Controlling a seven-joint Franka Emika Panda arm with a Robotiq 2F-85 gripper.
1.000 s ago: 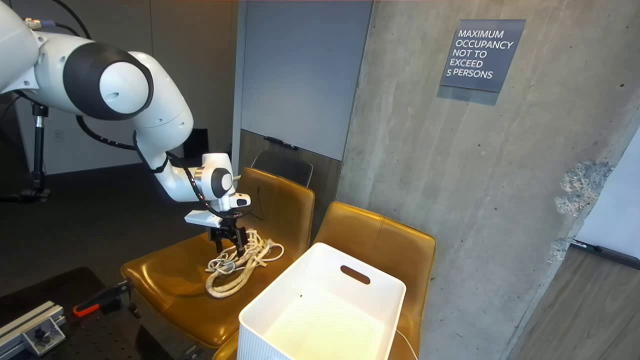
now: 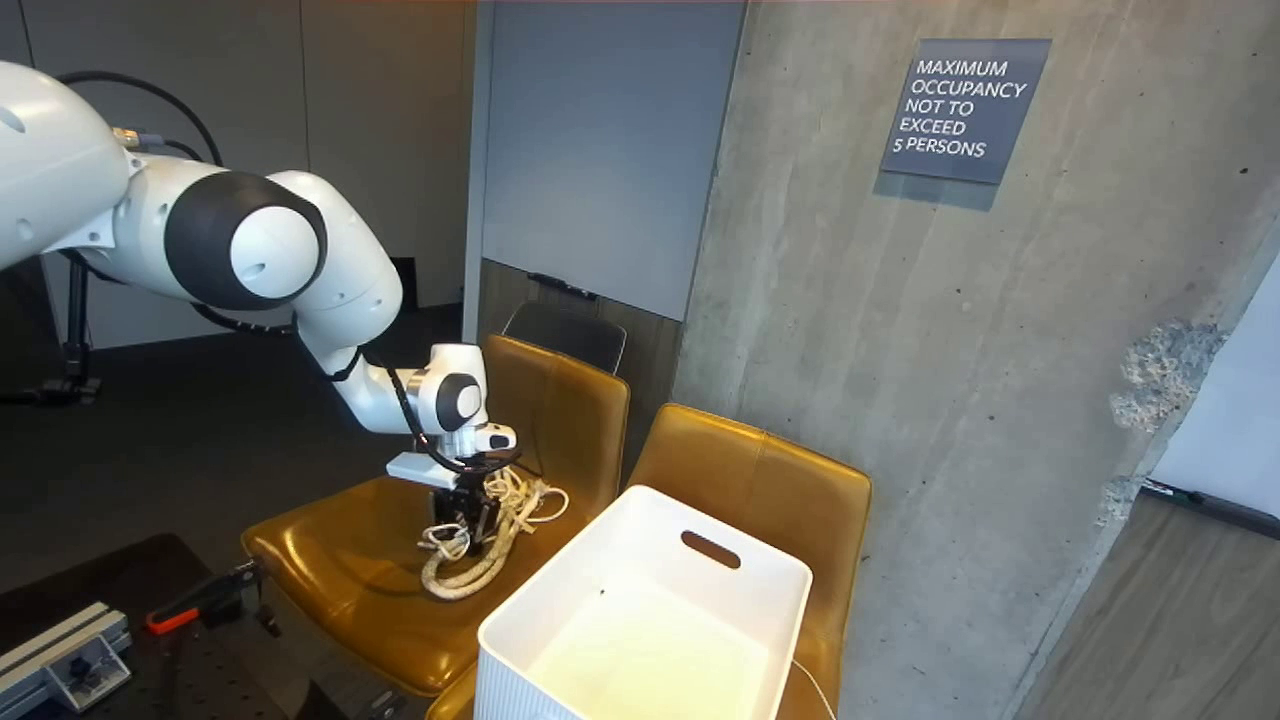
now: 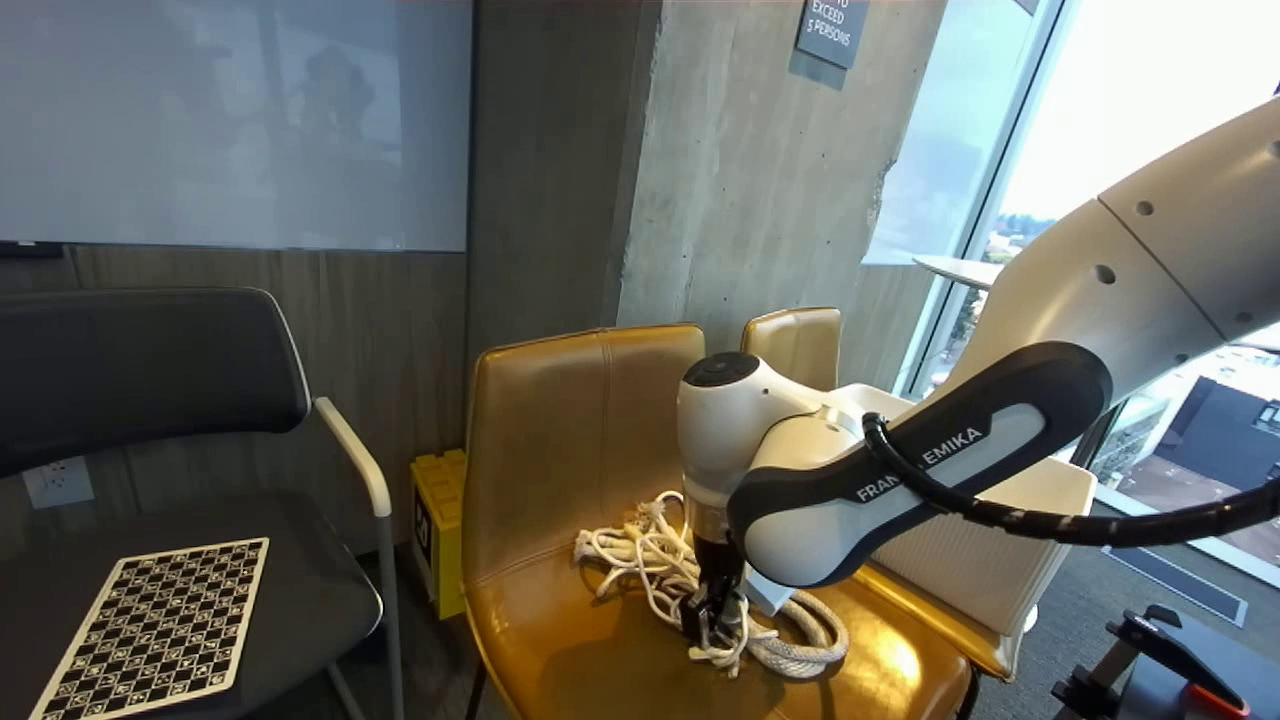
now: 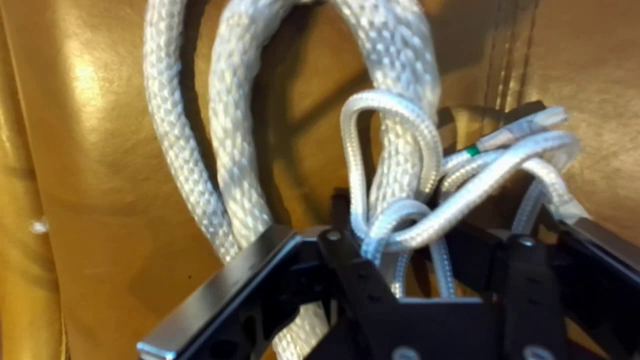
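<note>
A pile of white rope (image 2: 467,582) lies on the seat of the brown leather chair (image 2: 348,564); thick braided loops and thinner cords are tangled together. My gripper (image 2: 465,540) is down in that pile, pointing at the seat. Seen from the wrist, the gripper is part open, its fingers spread to either side of several thin white cords (image 4: 390,108). A thick loop of rope (image 4: 237,120) passes beside the left finger. The fingertips are mostly hidden by cord, so firm contact cannot be made out.
An empty white bin (image 2: 672,600) stands on a second brown chair (image 2: 768,480) right beside the rope's chair. The chair backrest (image 3: 576,444) rises behind my gripper. A dark chair (image 3: 216,504) holding a checkered board (image 3: 162,630) is to the left.
The arm has come down and slightly to the right, bringing the gripper from above the rope into it. The rope's front loop has shifted slightly right.
</note>
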